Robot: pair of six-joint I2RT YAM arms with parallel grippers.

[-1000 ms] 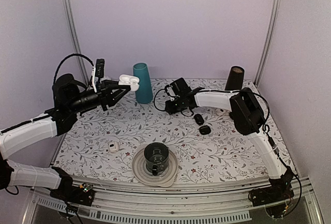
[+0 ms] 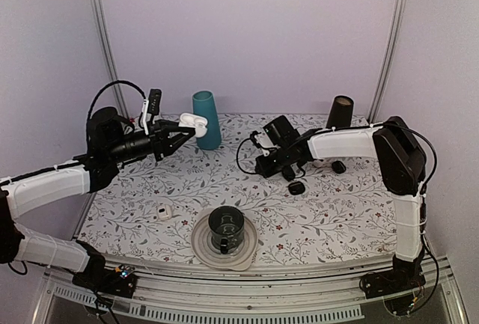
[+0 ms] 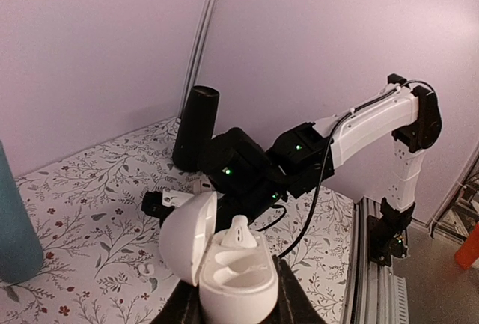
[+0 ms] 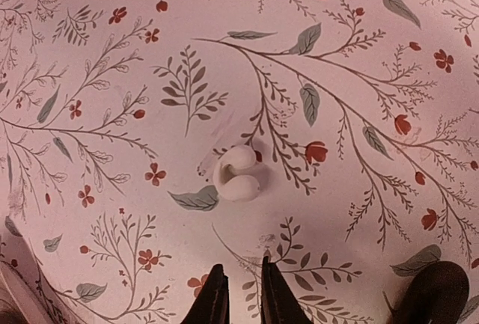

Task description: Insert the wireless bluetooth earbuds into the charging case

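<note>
The white charging case (image 3: 238, 283) is clamped in my left gripper (image 2: 174, 131), held above the table with its lid (image 3: 187, 238) raised. A small white bump stands at the back of the case's tray; whether it is an earbud, I cannot tell. On the patterned tabletop rests a small curved white earbud (image 4: 238, 174), with two rounded ends. It lies ahead of my right gripper, whose slim fingers are part open with nothing between them. In the top view the right arm hides the spot around its gripper (image 2: 262, 167).
Small black objects (image 2: 296, 188) lie near the right arm. A dark mug (image 2: 226, 227) stands on a plate (image 2: 200, 245) at the front. A teal cylinder (image 2: 207, 120) and a dark one (image 2: 340, 113) stand at the back. A small white object (image 2: 165, 212) sits front left.
The right gripper has shifted right and slightly toward the front. My left gripper, with the case, has drifted a little to the right and down in the top view.
</note>
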